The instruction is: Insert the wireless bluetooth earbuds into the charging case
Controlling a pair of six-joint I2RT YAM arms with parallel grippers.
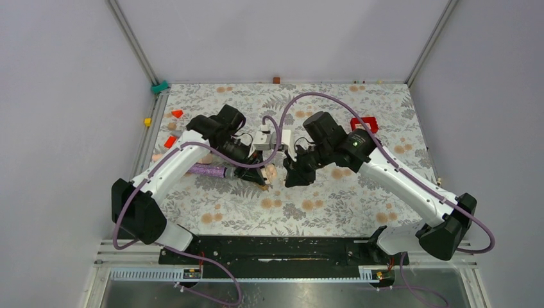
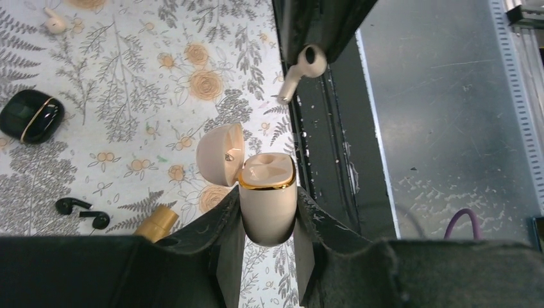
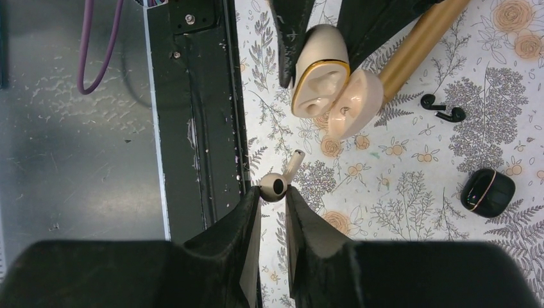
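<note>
The cream charging case (image 2: 267,204) with a gold rim is held between the fingers of my left gripper, its lid (image 2: 221,154) swung open. In the right wrist view, the case's bare inner face (image 3: 321,88) shows hollows and no earbud. My right gripper is shut on a cream earbud (image 3: 274,186), whose stem sticks out past the fingertips. Both grippers face each other above the table, with a gap between earbud and case. A second cream earbud (image 2: 55,23) lies on the table in the left wrist view.
On the table are a black case (image 2: 32,117), two black earbuds (image 3: 442,109) and a golden stick (image 3: 423,45). A purple glittery microphone (image 1: 208,170) lies under the left arm. A red box (image 1: 364,124) sits at the back right; the front right is clear.
</note>
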